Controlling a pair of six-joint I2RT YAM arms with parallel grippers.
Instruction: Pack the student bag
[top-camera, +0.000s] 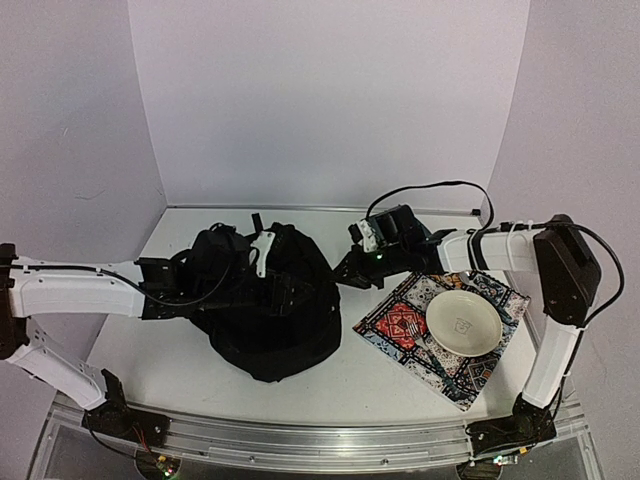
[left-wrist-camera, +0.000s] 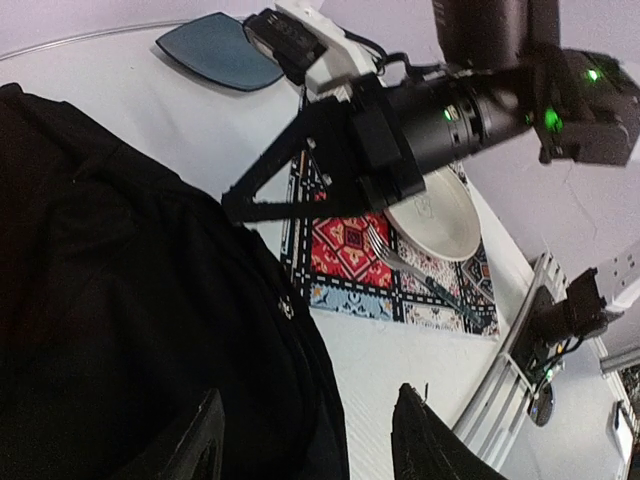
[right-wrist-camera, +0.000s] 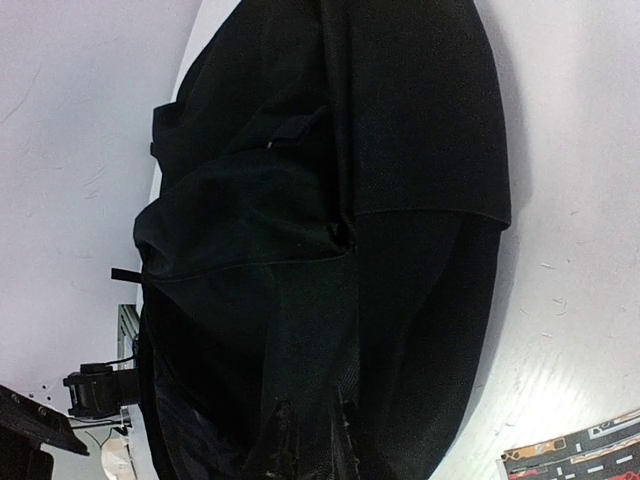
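Note:
The black bag (top-camera: 270, 345) lies on the left part of the table and fills much of both wrist views. My left gripper hangs above it, fingers wide apart with nothing between them; dark cloth and white table show beyond. At the bag's right rim, my right gripper (top-camera: 345, 272) has its fingertips touching the cloth. The right wrist view shows those fingers (right-wrist-camera: 285, 445) close together, black on black cloth, seemingly pinching the rim. What lies inside the bag is too dark to make out.
A patterned mat (top-camera: 385, 335) on the right bears a cream plate (top-camera: 464, 323) and a fork (left-wrist-camera: 388, 253). A flat blue-grey object (left-wrist-camera: 222, 50) rests farther back. Bare table lies in front of the bag.

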